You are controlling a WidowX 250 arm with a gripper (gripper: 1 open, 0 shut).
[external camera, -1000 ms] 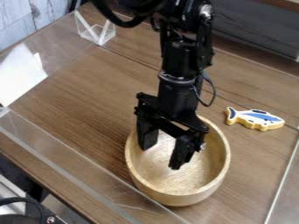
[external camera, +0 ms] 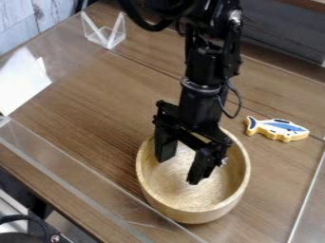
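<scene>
My black gripper hangs point-down inside a light wooden bowl, its two fingers spread apart and open, with no object visible between them. The bowl sits on the brown table near the front middle. A toy fish in yellow, white and blue lies to the right of the bowl, apart from it.
A clear acrylic holder stands at the back left, and white paper lies at the left edge. Clear panels run along the front left and right. The left middle of the table is bare.
My gripper and arm have shifted very slightly within the bowl. The bowl and the fish have not moved.
</scene>
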